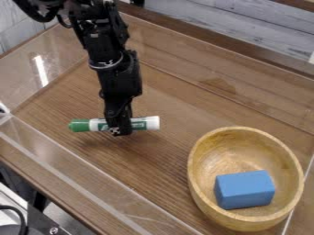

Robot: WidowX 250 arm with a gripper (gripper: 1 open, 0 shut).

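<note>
A black arm reaches down from the top left to my gripper [119, 125], which is shut on a green and white marker-like cylinder [91, 124] lying crosswise, its green end to the left and white end to the right. The gripper covers the middle of the cylinder. Whether it touches the table cannot be told for sure.
A light wooden bowl [211, 163] at the lower right holds a blue block [244, 189]. The wooden table [208, 83] is clear between bowl and arm and toward the back. Its edge runs along the lower left, with a dark cable beyond.
</note>
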